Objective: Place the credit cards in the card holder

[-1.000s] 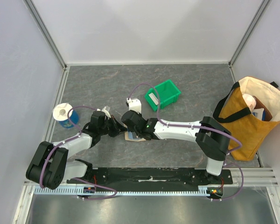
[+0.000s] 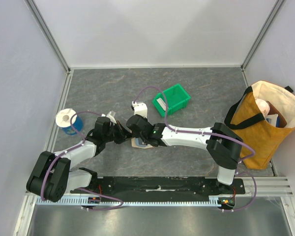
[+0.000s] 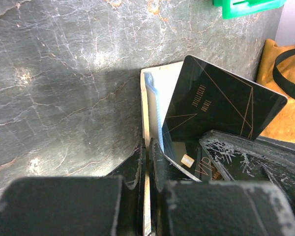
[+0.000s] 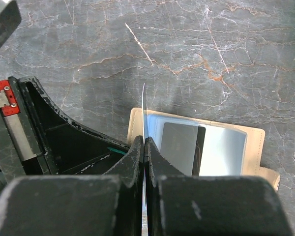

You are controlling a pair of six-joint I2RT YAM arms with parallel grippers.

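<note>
The tan card holder (image 4: 255,147) lies on the grey table with cards in its pocket, including a grey one (image 4: 177,142). My left gripper is shut on the holder's edge. A black card (image 3: 221,96) with thin gold lines stands over the holder in the left wrist view. My right gripper is shut on this black card, which shows edge-on as a thin pale line in the right wrist view. Beside it, a card with a chip (image 3: 188,161) is partly hidden by the right fingers (image 3: 231,152). Whether the black card's lower edge is in a slot, I cannot tell.
A green box (image 2: 179,97) with a white item inside stands behind the arms. A roll with a blue side (image 2: 66,119) is at the left, an orange bag (image 2: 253,135) at the right. Much of the table at the back is clear.
The right gripper has shifted very slightly toward the left in the top view, over the holder. The left arm has hardly moved.
</note>
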